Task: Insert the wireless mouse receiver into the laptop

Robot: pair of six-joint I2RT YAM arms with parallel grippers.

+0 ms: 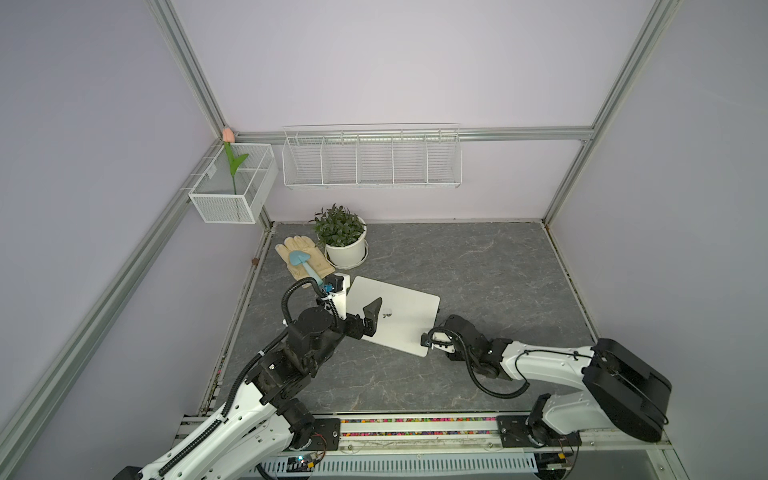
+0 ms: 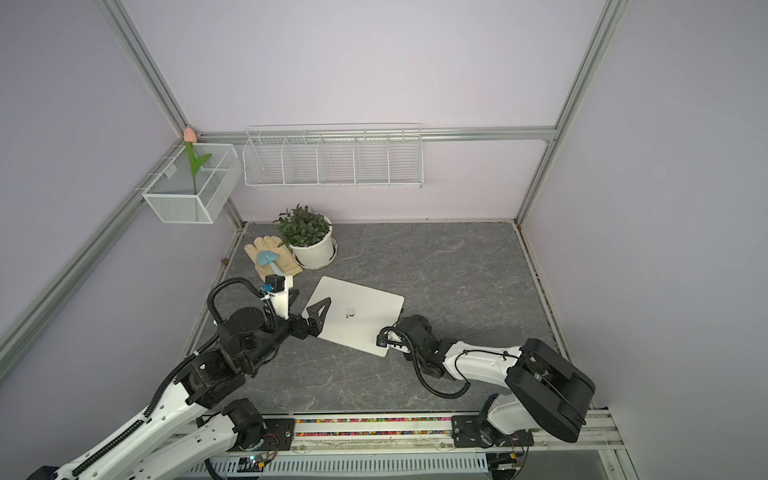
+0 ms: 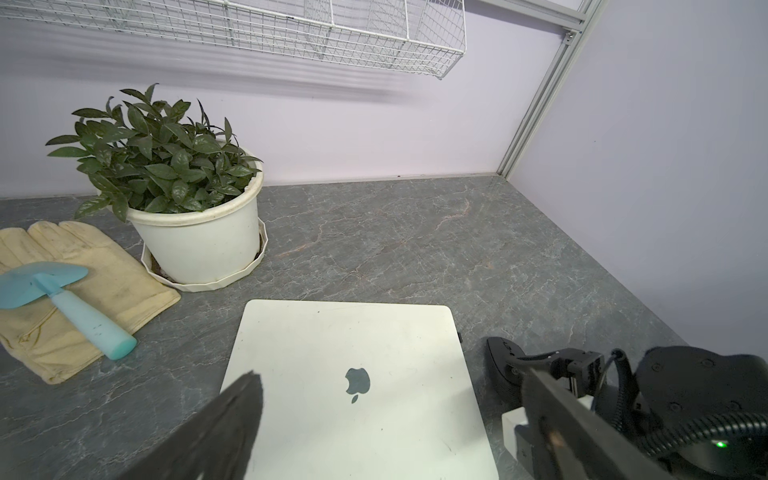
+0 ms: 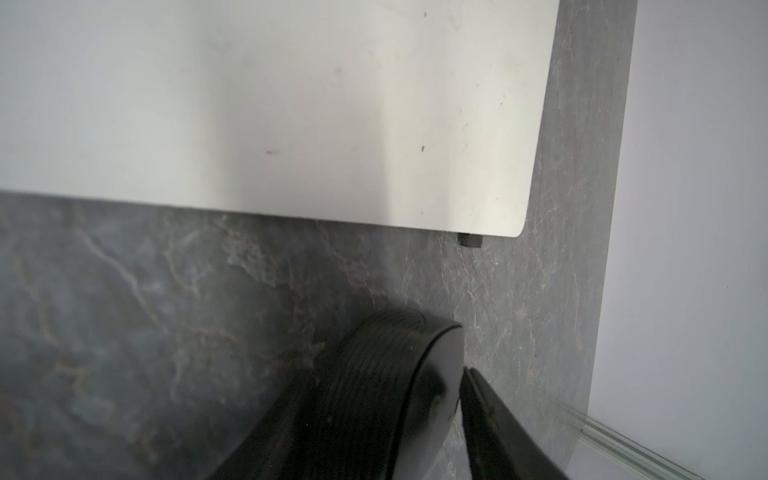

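The closed silver laptop [image 3: 320, 352] lies flat on the table, its dark apple logo up. A small black stub, the receiver [image 4: 470, 240], sticks out from its right edge near the far corner. Beside that edge is a black mouse [image 3: 501, 364] with a ribbed side, low by the table surface. My right gripper has one finger on each side of the mouse; whether they press on it is unclear. Over the laptop's left part, my left gripper [image 1: 373, 316] stands open, nothing between its widely spread fingers.
Behind the laptop's left corner stands a potted plant [image 1: 345, 252] in a white pot. A blue trowel [image 3: 92, 324] lies on a beige glove [image 3: 144, 292] to the left. White wire baskets [image 1: 372, 160] hang on the back wall. Back-right tabletop is bare.
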